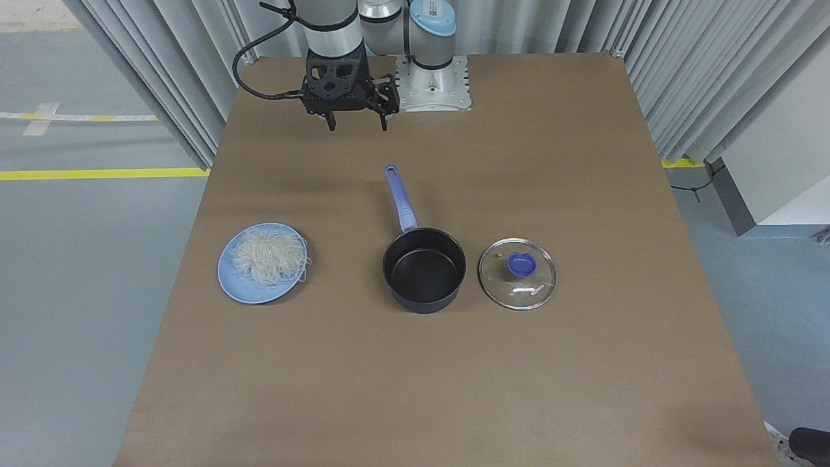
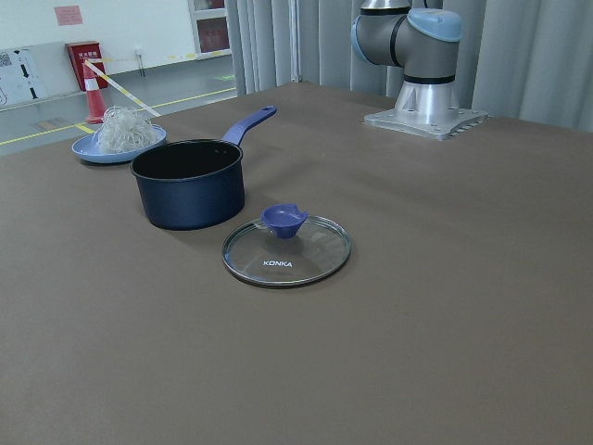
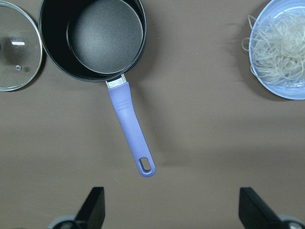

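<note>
A dark saucepan [image 1: 424,272] with a lavender handle [image 3: 125,117] stands mid-table, its handle pointing toward the arm. A glass lid [image 1: 517,288] with a blue knob [image 2: 283,219] lies beside it. A blue plate [image 1: 241,289] holds pale noodles [image 3: 283,50] on the pan's other side. My gripper [image 1: 358,124] hangs near the arm's base, above and behind the handle's end; in the wrist view its two fingers stand wide open at the bottom edge with nothing between them. The gripper is out of the left view.
The brown table [image 1: 436,381] is clear in front of the objects, around the handle and at both sides. The robot base [image 1: 443,93] sits at the back edge, with grey curtains behind it.
</note>
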